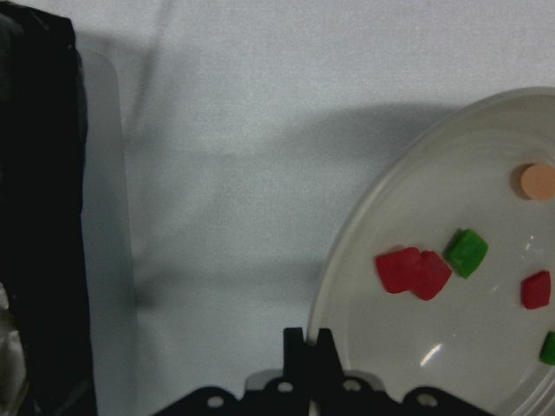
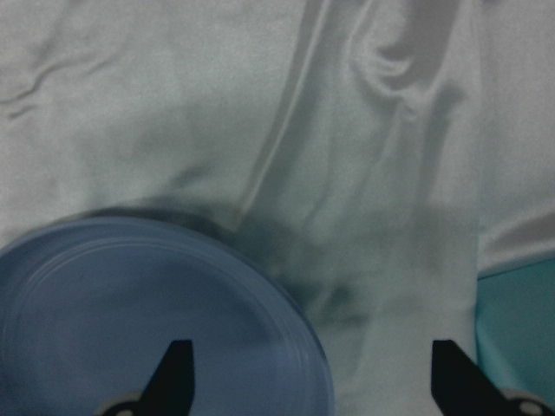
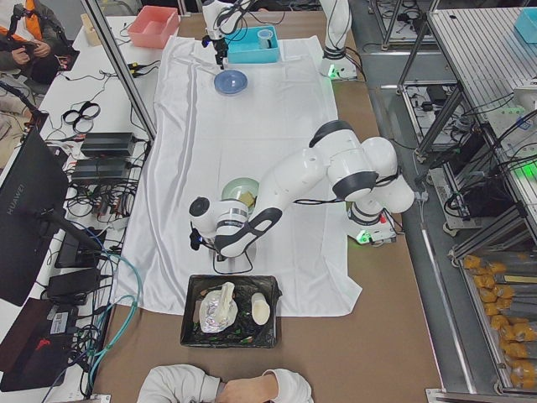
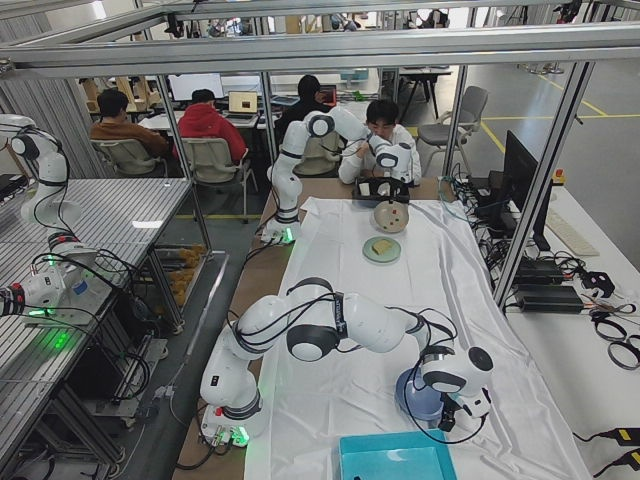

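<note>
In the left wrist view a pale plate [image 1: 434,338] holds small red, green and peach pieces, and my left gripper sits at its rim, shut; whether the rim is between its fingers is unclear. A green plate [image 4: 381,257] with a yellow piece lies beside the left arm. My right gripper is open over the edge of a blue plate [image 2: 139,295], with a teal bin [image 4: 395,460] beside it.
A black tray [image 3: 228,336] with a foil-wrapped item and a pale oval item stands at the near end. A seated person is just behind it. The white cloth between the plates is clear.
</note>
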